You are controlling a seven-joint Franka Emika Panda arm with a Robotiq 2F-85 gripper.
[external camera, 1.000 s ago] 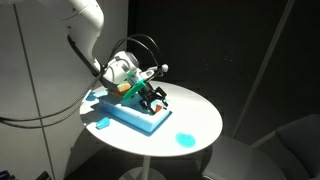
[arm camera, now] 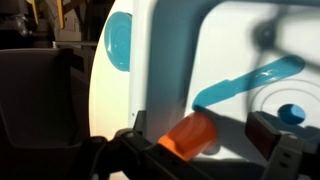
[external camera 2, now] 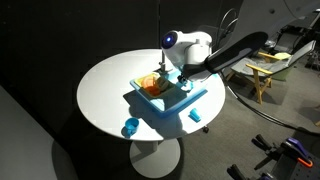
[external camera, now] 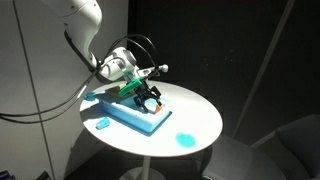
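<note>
My gripper is open low inside a blue-rimmed box (external camera: 140, 122). An orange object (arm camera: 190, 134) lies between and just beyond its fingers in the wrist view; I cannot tell whether they touch it. Further along the pale box floor lies a long blue utensil-like piece (arm camera: 248, 80). A small round blue spot (arm camera: 291, 114) shows near the right finger. In exterior view 2, the gripper (external camera 2: 187, 83) is over the right side of the box, and its fingertips are hard to make out.
The box stands on a round white table (external camera 2: 95, 95). Outside it lie a flat teal piece (external camera: 185, 140), a small blue block-like piece (external camera: 102, 123) and a blue cup-like piece (external camera 2: 130, 127). The table's far right side is clear in exterior view 1.
The pieces on the table outside have not visibly moved.
</note>
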